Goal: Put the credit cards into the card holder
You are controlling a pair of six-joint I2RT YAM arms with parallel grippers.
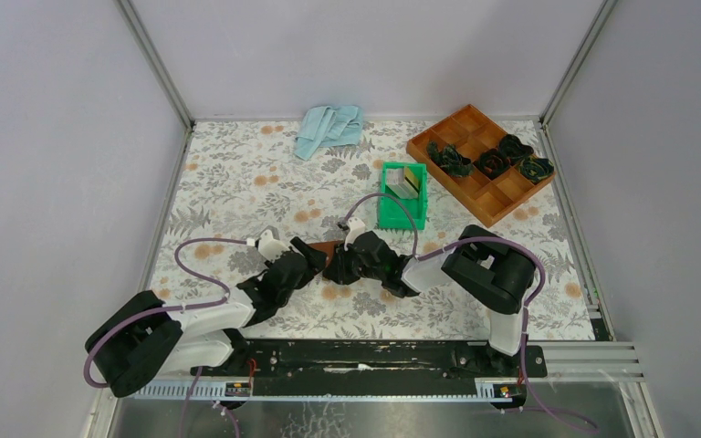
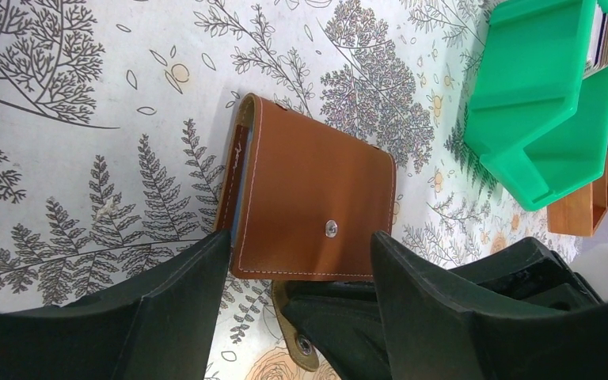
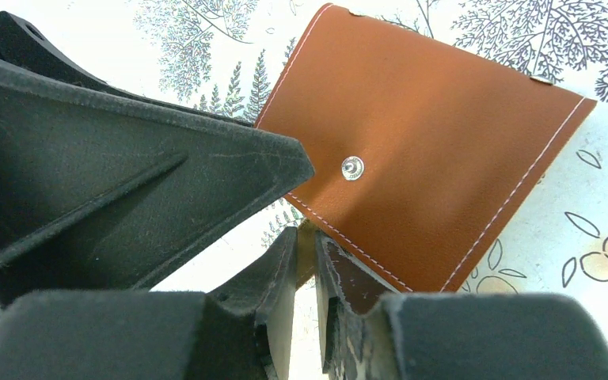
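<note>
The brown leather card holder (image 2: 317, 198) lies on the patterned cloth, folded over, a metal snap on its upper face. A bluish edge shows inside its open side; what that is I cannot tell. My left gripper is open, one fingertip near each end of the holder's near edge. In the right wrist view my right gripper is shut on the holder's tan strap, whose snap end (image 2: 304, 346) sticks out in the left wrist view. A dark left finger (image 3: 229, 158) covers part of the holder there. Cards (image 2: 603, 39) stand in the green bin (image 2: 522, 87).
Behind the grippers, the green bin (image 1: 402, 226) also holds a whitish block. A wooden tray (image 1: 502, 196) with dark coils sits at the back right, a blue cloth (image 1: 330, 128) at the back. Open cloth lies to the left.
</note>
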